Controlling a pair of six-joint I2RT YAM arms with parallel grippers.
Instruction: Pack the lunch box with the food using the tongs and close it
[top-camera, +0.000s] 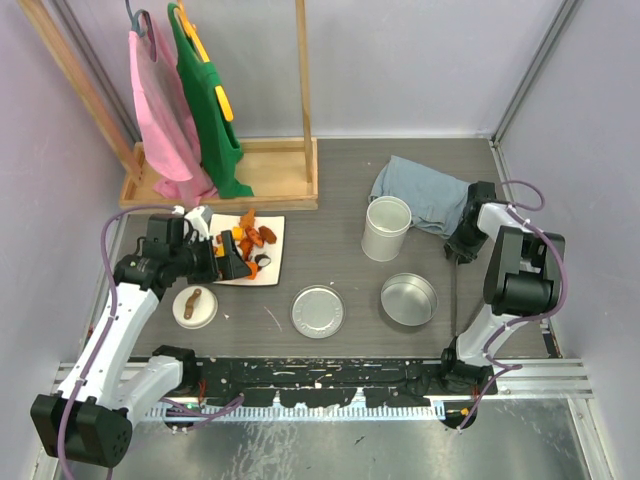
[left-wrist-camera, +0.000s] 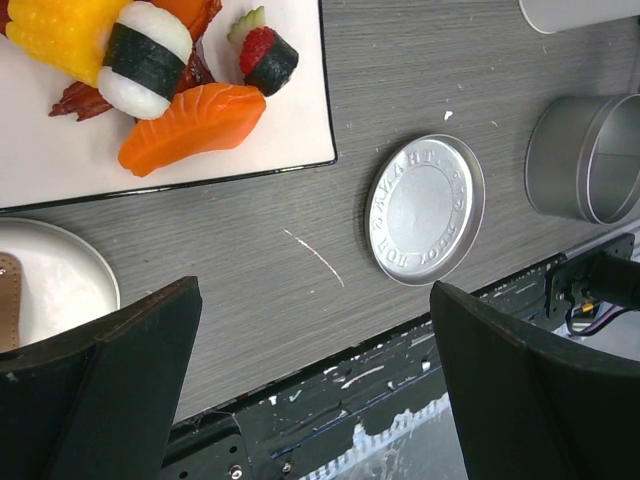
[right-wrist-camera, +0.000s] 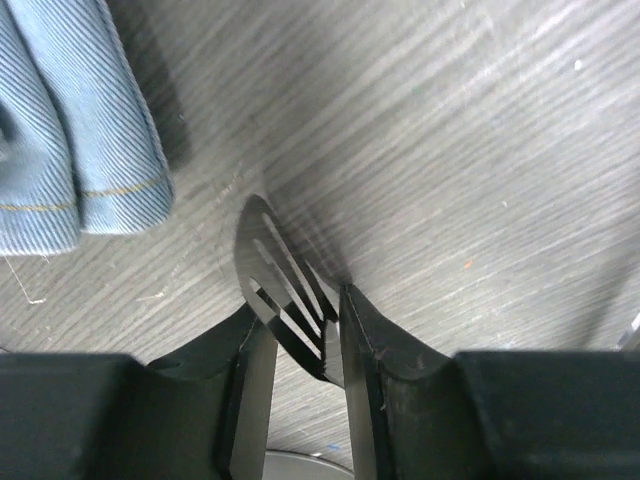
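A round metal tin (top-camera: 409, 301) stands empty on the table, and a flat round metal lid (top-camera: 318, 312) lies to its left. Food pieces, including sushi (left-wrist-camera: 148, 55), sit on a white rectangular plate (left-wrist-camera: 290, 135). My left gripper (top-camera: 222, 262) is over that plate's front edge, open and empty. On the right, my right gripper has its narrowed fingers around a dark slotted utensil (right-wrist-camera: 285, 280). A gap still shows between those fingers; whether they grip the utensil cannot be told. Its long thin handle (top-camera: 454, 305) runs toward the table's front.
A white cylindrical container (top-camera: 386, 228) stands behind the tin, and a folded blue cloth (top-camera: 415, 195) is beside it. A small white plate (top-camera: 194, 307) with a brown piece is at left. Pink and green aprons (top-camera: 210, 115) hang from a wooden rack.
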